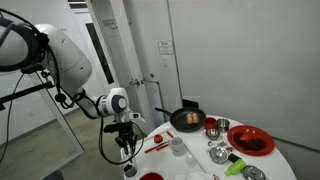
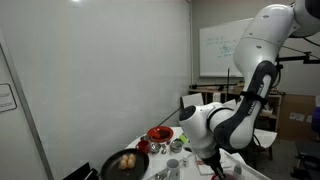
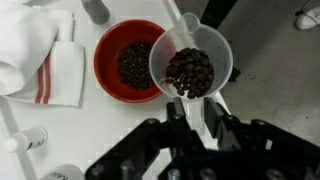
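Observation:
A clear cup (image 3: pixel 214 47) with dark beans (image 3: pixel 190 73) inside fills the upper middle of the wrist view. My gripper is shut on the cup's handle, which runs down between its fingers. Left of the cup, a red bowl (image 3: pixel 112 83) also contains dark beans (image 3: pixel 137 64). In that view the cup overlaps the bowl's right edge and sits by the table's edge. From exterior view 1, the gripper (image 1: pixel 129 152) points down at the table's near left, with the red bowl (image 1: pixel 151 177) just to its right.
A white towel with red stripes (image 3: pixel 62 75) lies left of the bowl, with white containers (image 3: pixel 26 140) below it. Farther back are a black pan (image 1: pixel 188 119), a large red dish (image 1: pixel 251 139) and several metal bowls. Floor shows beyond the table's edge.

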